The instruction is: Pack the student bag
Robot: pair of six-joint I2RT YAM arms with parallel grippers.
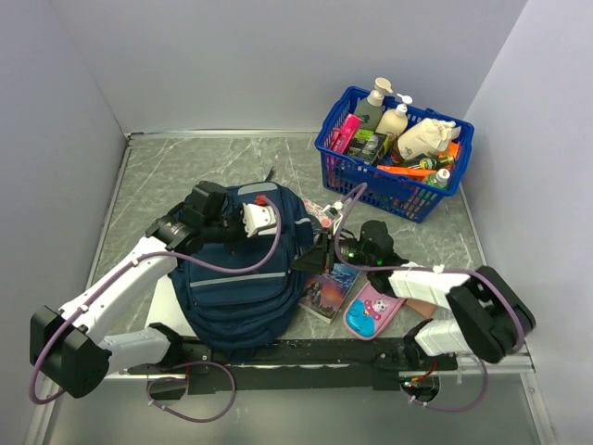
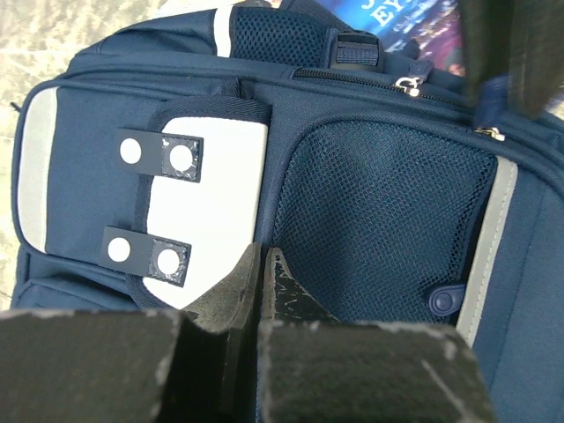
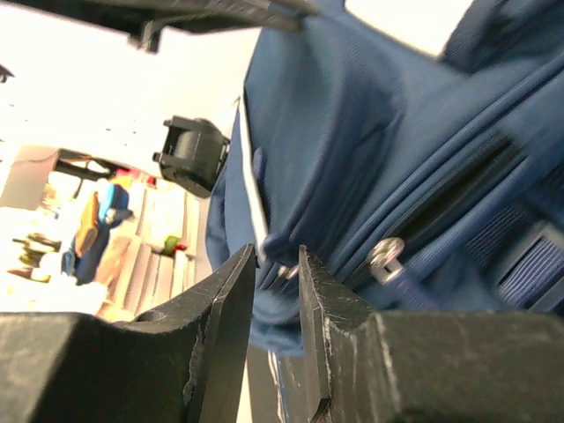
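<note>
A navy backpack (image 1: 232, 301) lies flat on the left of the table, its mesh pocket (image 2: 379, 203) and white patch (image 2: 207, 207) facing up. My left gripper is shut at the seam between patch and pocket, pinching fabric there. At the bag's right edge is my right gripper, its fingers part open. Between and just behind its tips shows the blue bag edge with a small metal zipper pull (image 3: 287, 272); a second pull (image 3: 386, 257) sits to the right. Whether the fingers touch the near pull, I cannot tell.
Right of the bag lie a picture book (image 1: 326, 293) and a pink pencil case (image 1: 374, 311), partly under my right arm. A full blue basket (image 1: 398, 190) stands at the back right. Bare table (image 1: 167, 167) shows at the back left.
</note>
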